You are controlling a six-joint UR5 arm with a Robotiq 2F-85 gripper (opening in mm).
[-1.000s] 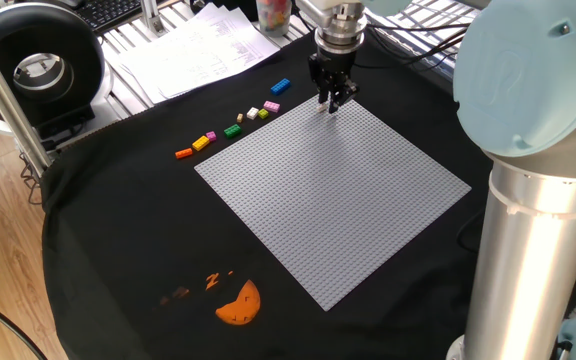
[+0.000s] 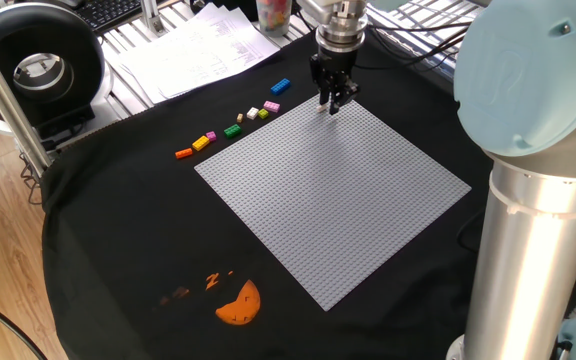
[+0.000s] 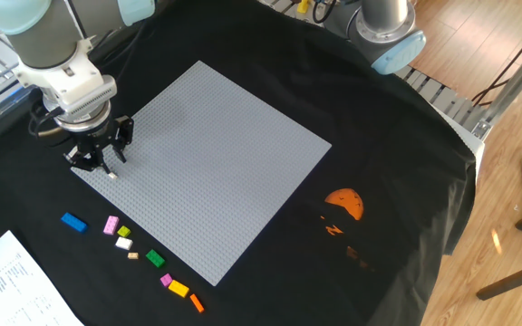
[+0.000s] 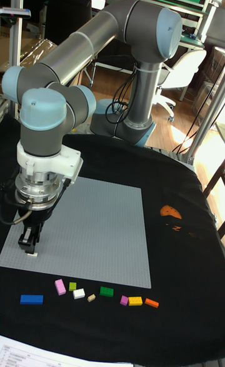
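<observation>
Over the corner of the grey baseplate closest to the blue brick, my black gripper points down with its tips low, near the studs. In exterior view 2 the gripper's two fingers stand some way apart. A small white piece shows right at the fingertips, and exterior view 3 has the same white piece just under them. Whether the fingers grip it or only stand around it, I cannot tell. Apart from that piece, the baseplate is bare.
Loose bricks lie in a row on the black cloth along one plate edge: blue, pink, white, green, yellow, orange and others. Papers lie beyond them. An orange print marks the cloth.
Over the last second the gripper has shifted very slightly, if at all. The bricks and the baseplate have stayed in place.
</observation>
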